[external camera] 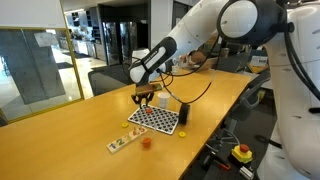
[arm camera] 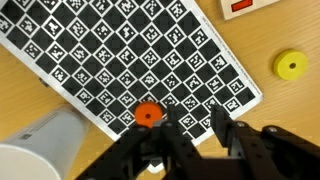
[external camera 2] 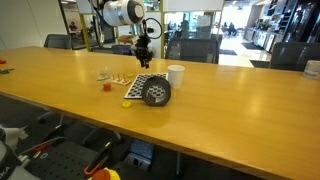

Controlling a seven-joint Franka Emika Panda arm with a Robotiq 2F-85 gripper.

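My gripper hangs over the checkered marker board (arm camera: 110,60), its fingers apart with nothing visible between them. In the wrist view an orange ring (arm camera: 149,114) lies on the board, just left of the fingers. A yellow ring (arm camera: 291,65) rests on the table beyond the board. Exterior view 1 has the gripper (external camera: 146,100) above the board's far left part, near the orange ring (external camera: 149,110). A wooden block with pegs (external camera: 127,140) stands in front of the board, with a red piece (external camera: 147,143) beside it.
A white cup (external camera 2: 176,75) stands close to the board. Near it is a black round object (external camera 2: 156,92). Another yellow ring (external camera: 182,134) lies on the near right of the table. In exterior view 1 the table's far left side (external camera: 50,145) is bare.
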